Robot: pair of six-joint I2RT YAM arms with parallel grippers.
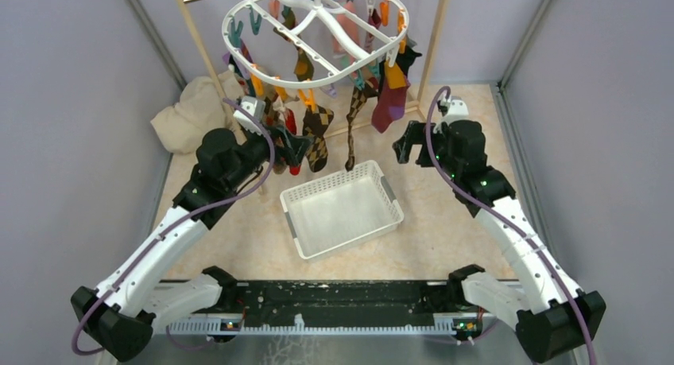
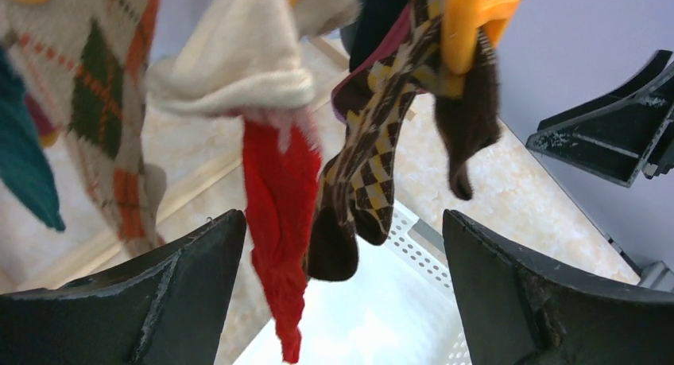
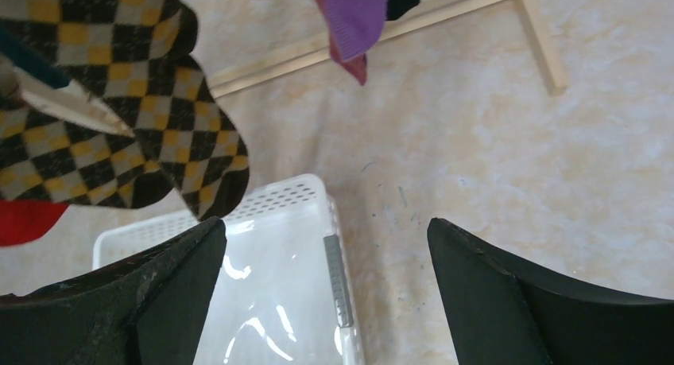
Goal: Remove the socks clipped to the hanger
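Note:
Socks hang from clips on the white round hanger. My left gripper is open just in front of a red sock, with a checked sock behind it; nothing is gripped. My right gripper stands open to the right of the hanging socks, facing checked socks and a purple-maroon sock, nothing between its fingers. In the top view the red sock is partly hidden by my left arm.
The white basket lies empty on the floor below the hanger, between the arms. A wooden frame and beige cushions are behind. The floor right of the basket is clear.

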